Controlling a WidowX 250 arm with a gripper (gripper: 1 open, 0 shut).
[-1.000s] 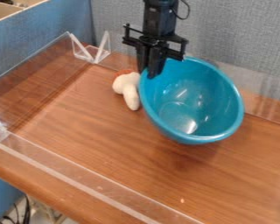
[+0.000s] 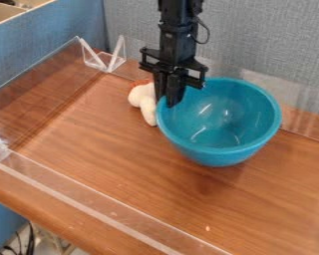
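My black gripper (image 2: 173, 90) reaches down from the top of the view to the left part of the rim of a large teal bowl (image 2: 226, 134). Its fingertips are at that rim, partly hidden, and whether they are closed on it is unclear. The bowl sits on the wooden table, open side up. A white plush toy with some red (image 2: 144, 104) lies just left of the bowl, partly behind it and the gripper.
The wooden table (image 2: 109, 169) is clear in front and to the left. Clear plastic edging runs along it, with clear corner brackets (image 2: 104, 58) at back left. A grey wall stands behind, and a blue side panel at left.
The gripper has moved slightly down. The bowl has gone from more tilted to more level, shifting a little.
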